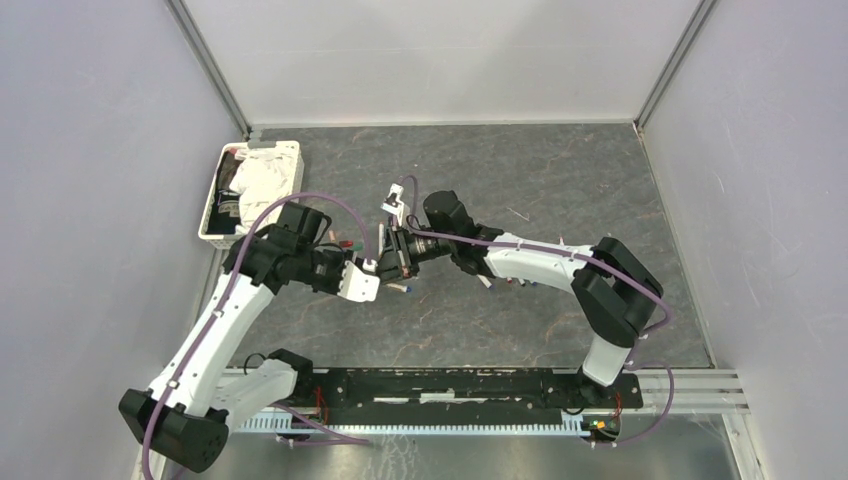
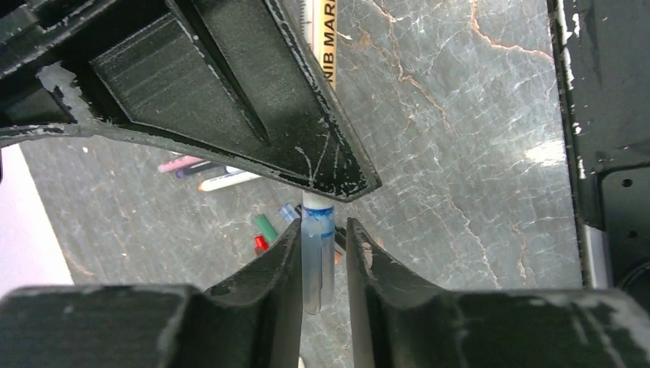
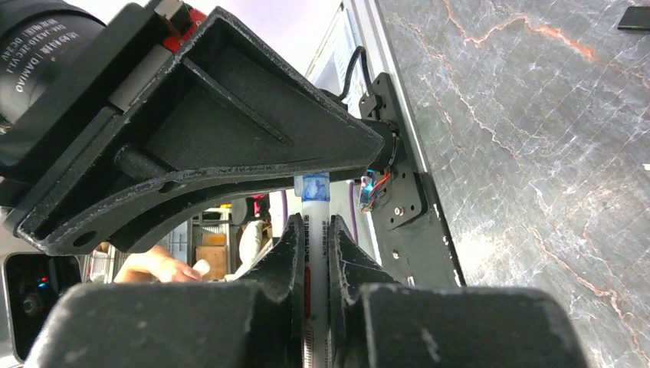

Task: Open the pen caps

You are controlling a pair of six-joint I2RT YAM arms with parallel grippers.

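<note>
A white marker with an orange label (image 2: 328, 46) runs through my right gripper, which is shut on its body. In the left wrist view its clear, blue-ringed cap (image 2: 317, 264) sticks out below the right gripper's black finger. The cap is on the pen and lies between the fingers of my left gripper. Those fingers stand part open, close to the cap on one side with a slim gap on the other. In the right wrist view the cap's blue ring shows. From above, both grippers meet left of centre, hiding most of the pen.
Several loose pens, among them a white one with an orange tip (image 2: 228, 181), lie on the grey table below. A green cap (image 2: 265, 228) and a red cap (image 2: 261, 243) lie near them. A white basket (image 1: 298, 165) stands at the back left. The table's back right is mostly clear.
</note>
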